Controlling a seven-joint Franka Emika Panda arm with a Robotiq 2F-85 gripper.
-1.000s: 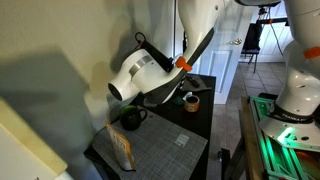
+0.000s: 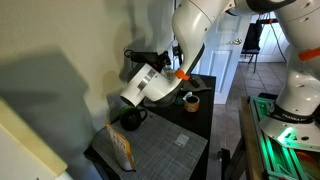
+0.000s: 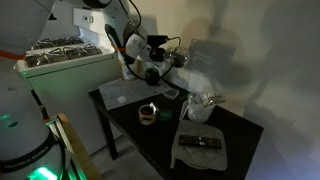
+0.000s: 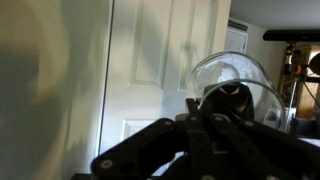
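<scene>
In the wrist view, a clear round-rimmed vessel, like a glass or bowl, stands at the fingers of my gripper. The fingers are closed with it between them, though the dark fingers largely hide the contact. In exterior view 2, the clear vessel is held up in the air near the wall, beside my gripper. Exterior view 1 shows the gripper partly behind the white arm, so its fingertips are hard to make out there.
An open can with an orange label sits on the dark table. A black pot-like cup and an upright packet stand on the grey mat. Exterior view 2 also shows a crumpled clear bag and a tray with a black item.
The arm's wrist has swung to the right and come lower in exterior view 1. The can, black cup and packet have stayed where they were.
</scene>
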